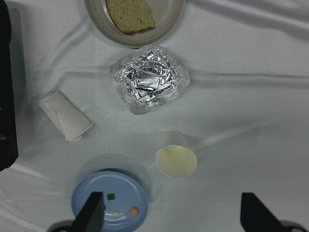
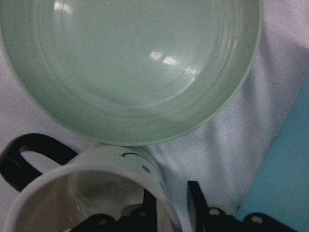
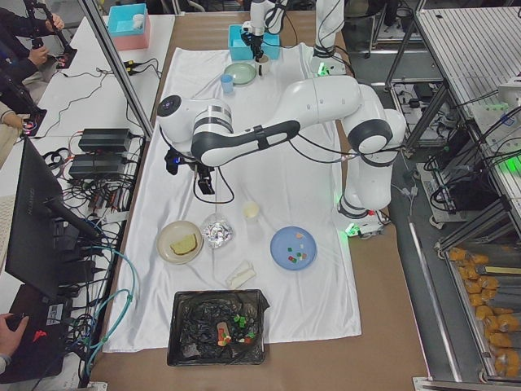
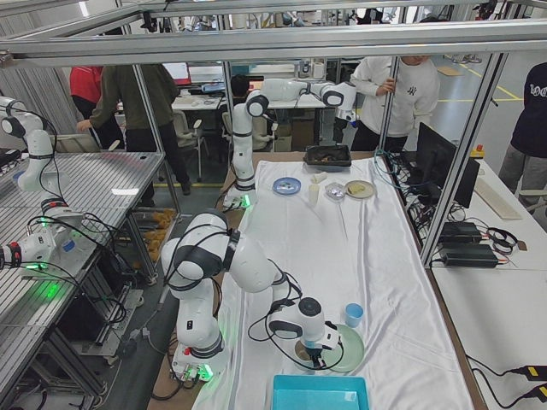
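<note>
A white mug [image 2: 116, 159] with a black handle [image 2: 29, 164] stands against a green plate [image 2: 130, 63]. My right gripper is open around the mug's rim, one finger inside, one outside. My left gripper hangs open above the far end of the table. Below it are a cream cup [image 1: 176, 162], a foil packet [image 1: 147, 79], bread [image 1: 130, 14] on a beige plate [image 1: 164, 24], a folded napkin [image 1: 65, 116] and a blue plate [image 1: 99, 188] with small pieces.
A turquoise bin [image 4: 320, 395] sits beside the green plate, near a blue cup [image 4: 354, 314]. A black tray [image 3: 216, 326] with small items lies beyond the blue plate. The cloth between both groups is mostly clear.
</note>
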